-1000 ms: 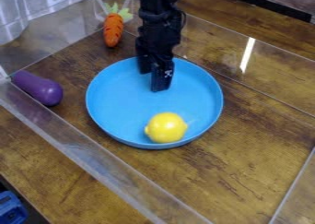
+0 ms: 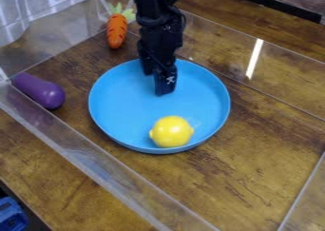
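Note:
The black gripper (image 2: 160, 67) reaches down from the top centre over the back part of a blue plate (image 2: 127, 104), its fingers low at the plate's surface. It is open; whether anything lies between the fingers is too dark to tell. A yellow lemon-like object (image 2: 170, 131) lies on the front part of the plate.
An orange carrot (image 2: 117, 28) lies behind the plate to the left. A purple eggplant (image 2: 40, 90) lies left of the plate. The wooden table (image 2: 258, 130) is clear to the right. A blue item (image 2: 8, 216) shows at the bottom-left edge.
The gripper has shifted very slightly at the back of the plate. The plate, lemon, carrot and eggplant show no clear movement.

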